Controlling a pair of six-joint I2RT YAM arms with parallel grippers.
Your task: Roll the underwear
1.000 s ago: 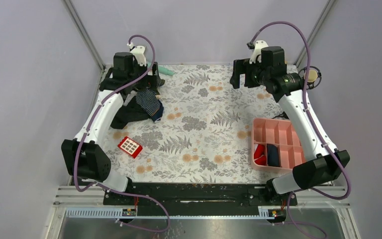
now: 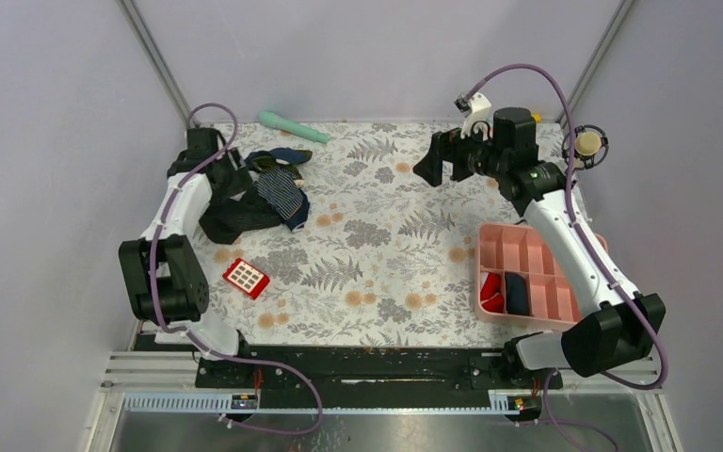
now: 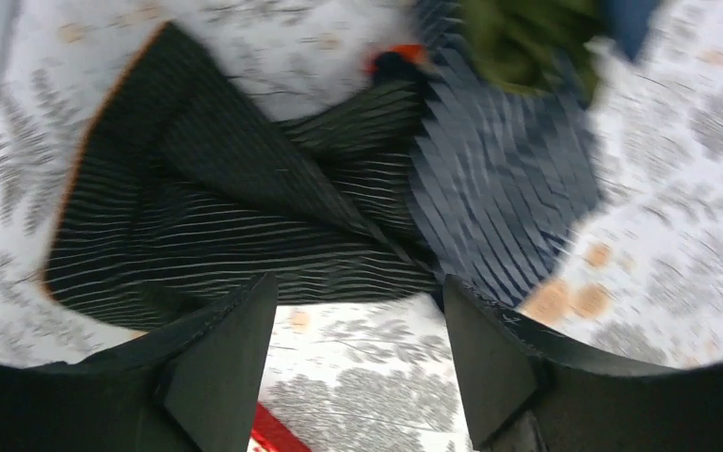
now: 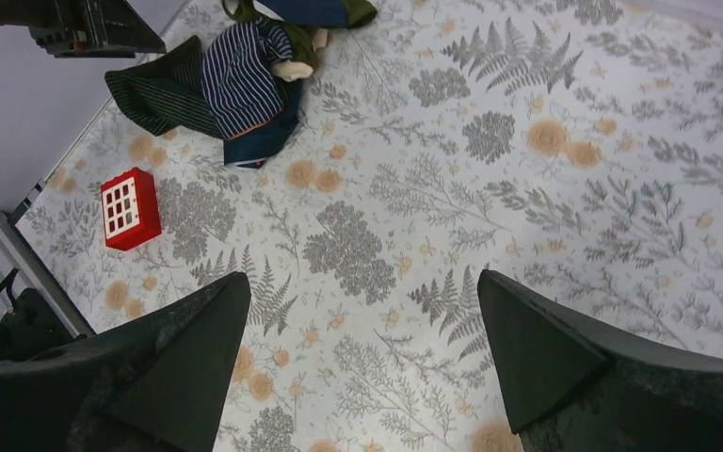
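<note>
A heap of dark underwear lies at the table's left: a dark green striped piece [image 2: 235, 219], a navy striped piece [image 2: 281, 196], with olive and navy cloth behind. My left gripper [image 2: 230, 174] hangs over the heap, its fingers apart in the left wrist view with no cloth visibly held. My right gripper [image 2: 442, 160] hangs open above the table's back right, nothing between its fingers.
A red-framed block [image 2: 246, 278] lies at front left. A teal cylinder [image 2: 294, 127] is at the back. A pink divided box [image 2: 553, 297] stands at front right. The middle is clear.
My left arm has moved leftward in the top view, over the dark heap. The right arm has shifted slightly left and toward the front.
</note>
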